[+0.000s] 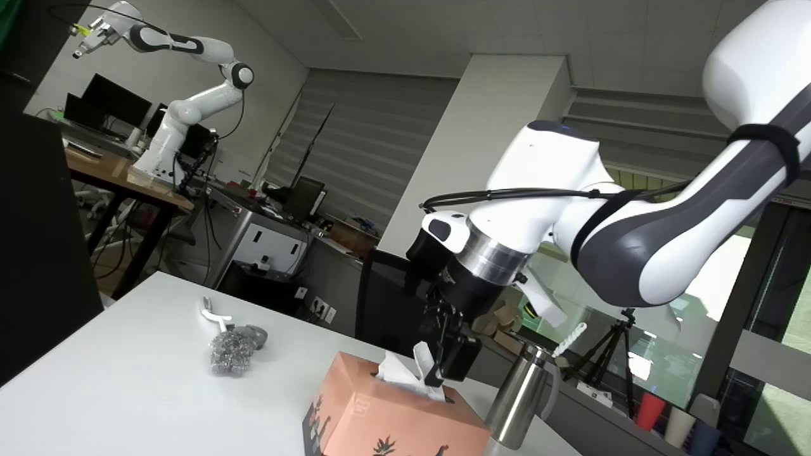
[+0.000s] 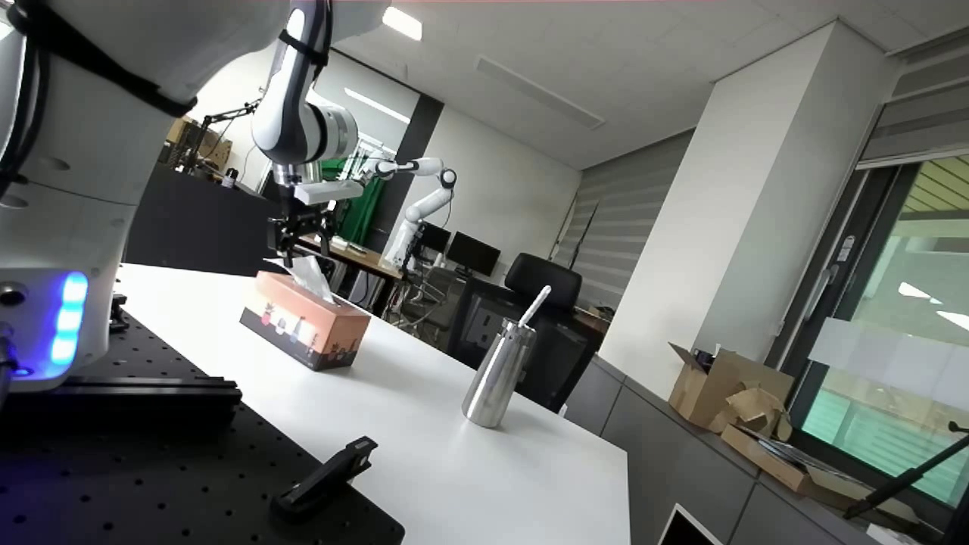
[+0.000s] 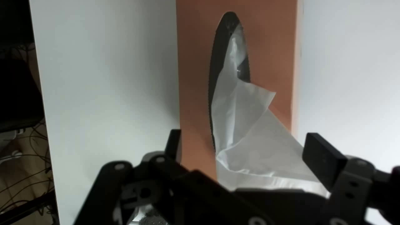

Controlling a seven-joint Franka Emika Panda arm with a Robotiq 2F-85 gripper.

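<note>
A pink tissue box stands on the white table, and a white tissue sticks up out of its oval slot. Directly over the box is my gripper, pointing down. In the wrist view its fingers are wide apart, one finger to the left of the tissue and the other finger at the tissue's right edge. Whether that right finger touches the tissue, I cannot tell. In exterior view 2 the gripper hangs just above the box, close to the tissue's top.
A steel jug with a white handle sticking out stands on the table, apart from the box. On the other side lies a silvery scrubber with a white handle. Between box and scrubber the white tabletop is bare.
</note>
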